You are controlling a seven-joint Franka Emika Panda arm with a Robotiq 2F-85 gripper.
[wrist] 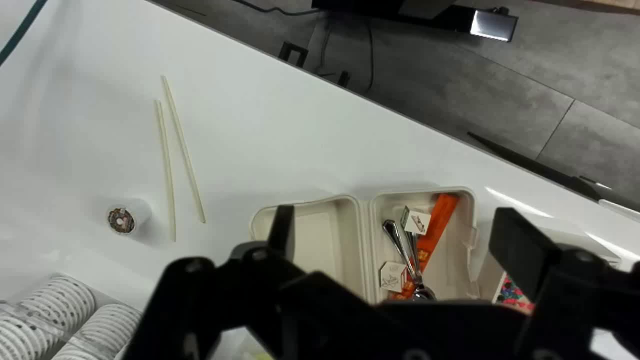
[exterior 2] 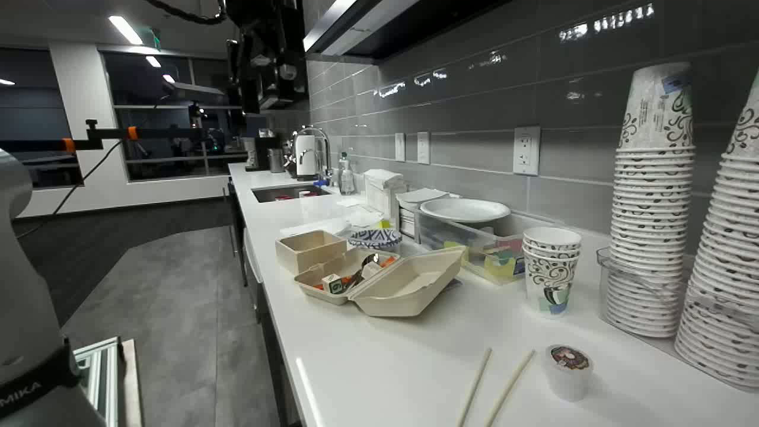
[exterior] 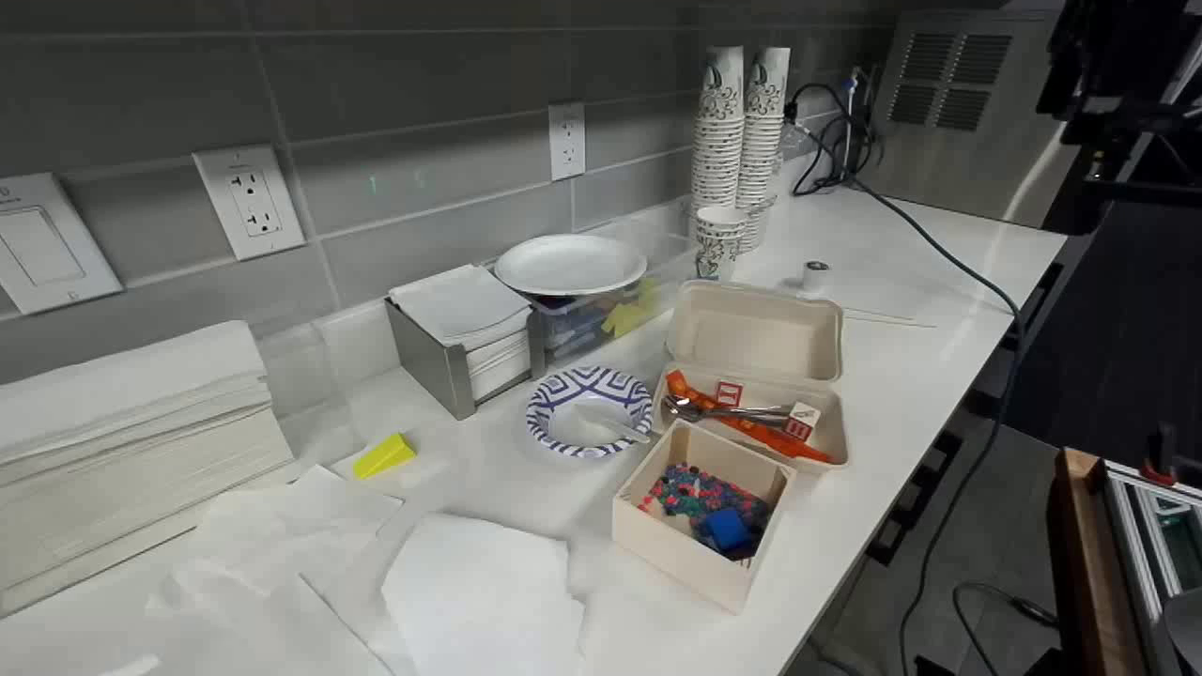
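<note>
My gripper stands open high above the counter, its two black fingers wide apart and nothing between them. Beneath it in the wrist view lies an open clamshell box [wrist: 364, 240], its lid folded back. Inside the box are metal spoons [wrist: 399, 243], an orange strip [wrist: 441, 225] and small white toy letter blocks [wrist: 393, 276]. Beside it, a square box [exterior: 699, 575] holds small coloured pieces and a blue block [exterior: 727, 529]. Two thin sticks [wrist: 183, 150] and a coffee pod [wrist: 122, 220] rest on bare counter past the lid.
Stacked paper cups [exterior 2: 651, 213] stand along the wall. A patterned bowl [exterior: 588, 449] with a white utensil, a clear bin [exterior 2: 484, 256] topped by a white plate [exterior: 571, 266], napkins [exterior: 485, 586] and a yellow object [exterior: 384, 456] occupy the rear counter. A black cable [exterior: 958, 259] crosses the counter's edge.
</note>
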